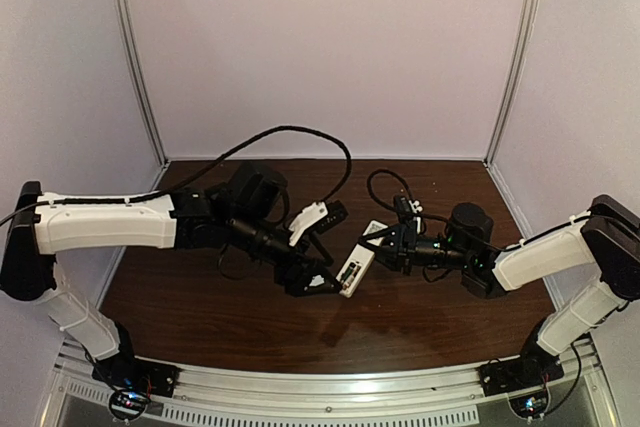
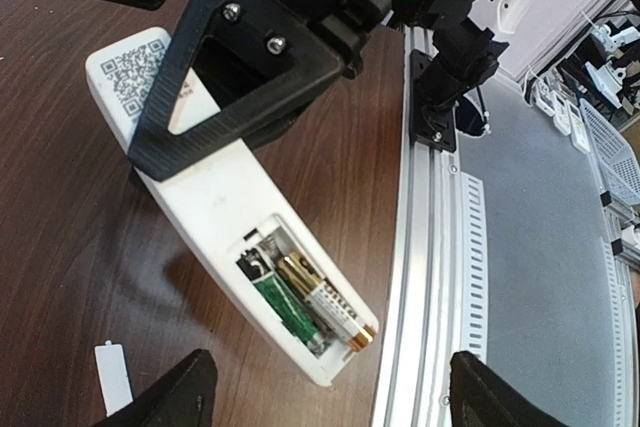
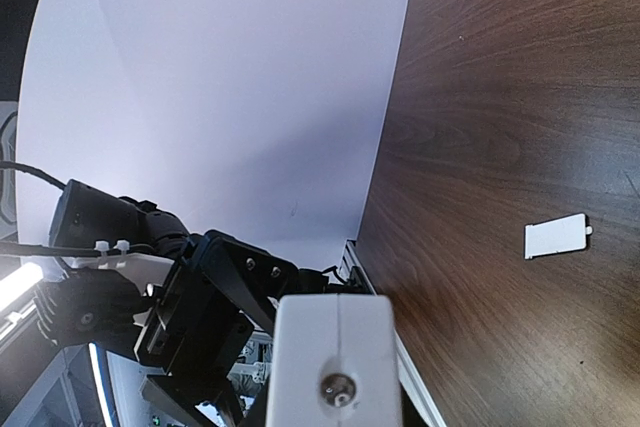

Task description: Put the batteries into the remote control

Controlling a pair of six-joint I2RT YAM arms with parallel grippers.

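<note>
My right gripper is shut on the white remote, holding it tilted above the table. In the left wrist view the remote shows its open compartment with a green battery and a gold-and-white battery inside; whether both are fully seated I cannot tell. My left gripper is open at the remote's lower end, nothing seen between its fingers. The white battery cover lies loose on the table, also in the right wrist view.
The wooden table is clear around the arms. Pale walls stand at the back and sides, and a metal rail runs along the front edge.
</note>
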